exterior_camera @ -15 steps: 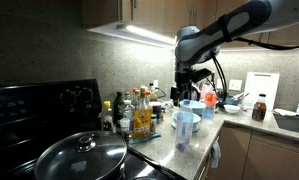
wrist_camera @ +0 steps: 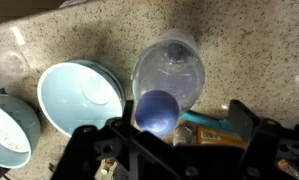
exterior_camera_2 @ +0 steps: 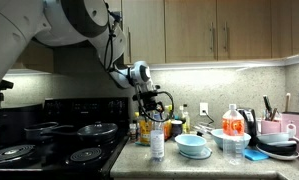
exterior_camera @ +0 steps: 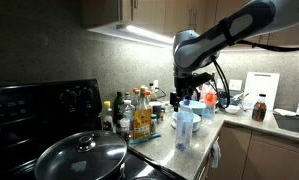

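Note:
A clear bottle [exterior_camera: 183, 130] with a blue-purple cap [wrist_camera: 157, 112] stands upright on the counter near its front edge. It also shows in the second exterior view as a pale bottle [exterior_camera_2: 157, 141]. My gripper hangs over it, pointing down, with its dark fingers [wrist_camera: 244, 120] spread wide. In the wrist view the cap appears between the two fingers, nearer the left one. In the second exterior view the gripper [exterior_camera_2: 154, 103] is above the bottle top. Nothing is held.
Stacked light-blue bowls [exterior_camera_2: 193, 146] sit close beside the bottle. Several oil and sauce bottles [exterior_camera: 142, 116] line the counter behind. A large clear bottle with an orange label [exterior_camera_2: 233, 135] stands farther right. The stove holds a lidded pan [exterior_camera: 81, 157].
My gripper has come down slightly toward the bottle from its earlier height. The bottle, bowls and other things stay in place.

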